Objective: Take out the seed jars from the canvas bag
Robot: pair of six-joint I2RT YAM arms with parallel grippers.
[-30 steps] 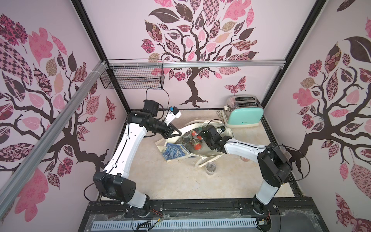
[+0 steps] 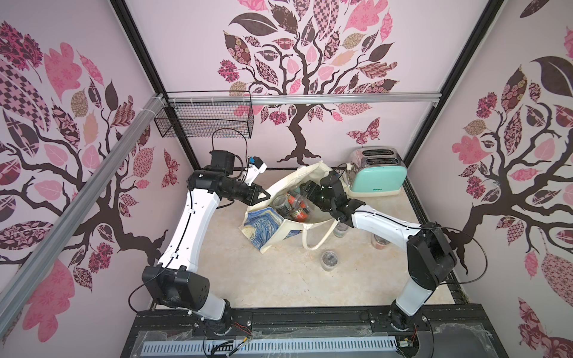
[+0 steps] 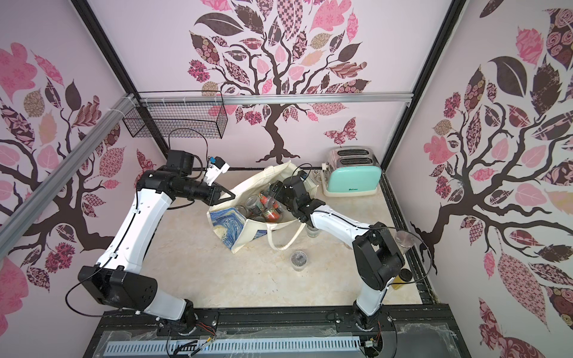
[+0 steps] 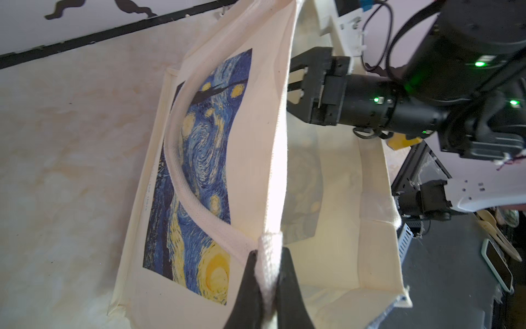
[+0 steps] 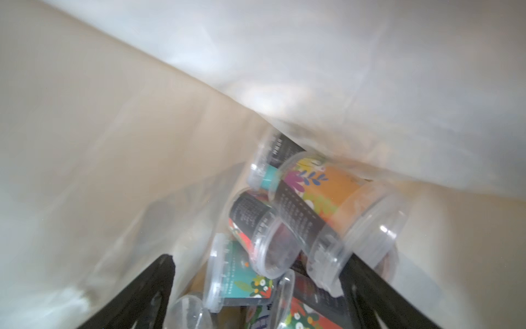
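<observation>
The cream canvas bag (image 2: 268, 241) with a starry print stands in the middle, its rim raised. My left gripper is shut on the bag's edge, lifting it. My right gripper is inside the bag, open, above several clear seed jars (image 5: 339, 213) with colourful labels lying piled at the bottom. A jar with an orange label lies uppermost, close to the right fingertips. More jars (image 2: 329, 260) stand outside on the table, in front of and to the right of the bag.
A mint toaster (image 2: 379, 179) stands at the back right. A wire basket (image 2: 203, 119) hangs on the upper left rail. The table (image 2: 268, 286) is clear at front left.
My left gripper has moved to the back and left, pulling the bag's edge along. The bag stands taller, and the right gripper has risen slightly with the arm still over the jars.
</observation>
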